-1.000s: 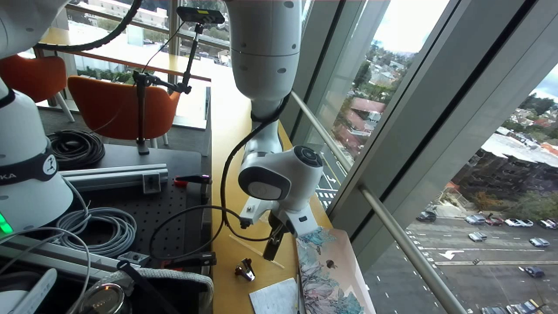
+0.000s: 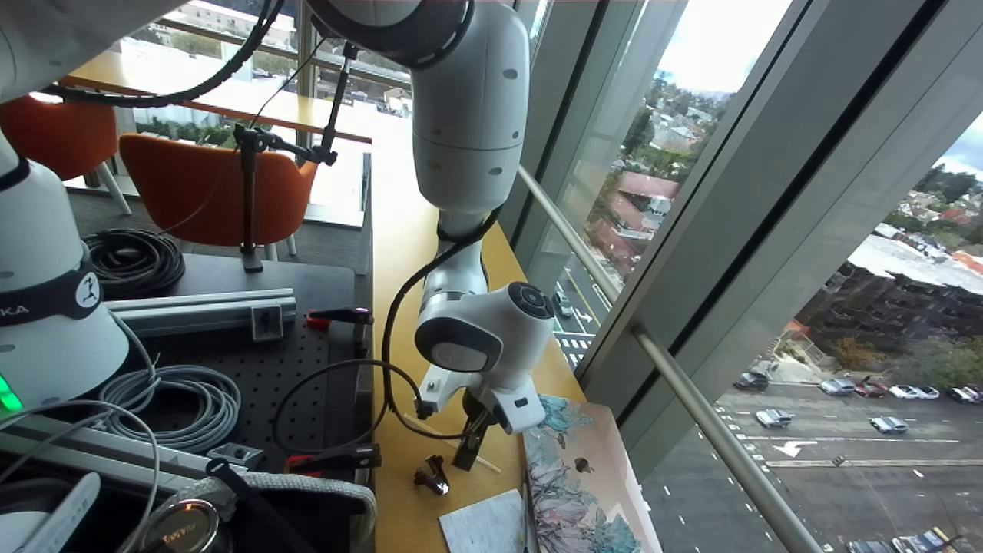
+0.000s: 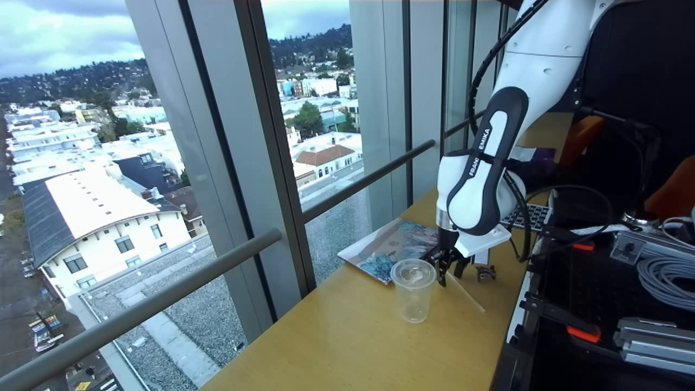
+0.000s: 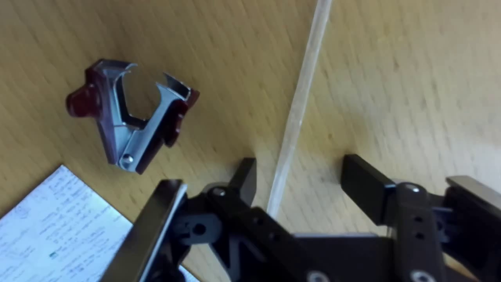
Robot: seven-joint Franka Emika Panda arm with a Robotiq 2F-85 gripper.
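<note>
A thin, translucent straw [image 4: 296,110] lies flat on the wooden table, running down between the fingertips in the wrist view. My gripper is partly open above it, a finger on either side, the left one closer to the straw. Neither finger visibly touches it, and its lower end is hidden behind the gripper. Exterior view 2 shows the straw [image 3: 469,294] stretching toward the table's front, with the gripper [image 3: 449,270] low over its far end. A clear plastic cup with a lid [image 3: 414,293] stands upright beside the gripper.
A dark red staple remover [image 4: 157,120] lies left of the straw, close to a sheet of paper with handwriting [image 4: 56,230]. By the window is a floral printed board or book [image 2: 590,470]. Exterior view 2 shows bare table [image 3: 352,339] in front of the cup.
The arm has come down, bringing the gripper lower and slightly left in exterior view 1, closer to the straw. The straw, staple remover and paper look unmoved.
</note>
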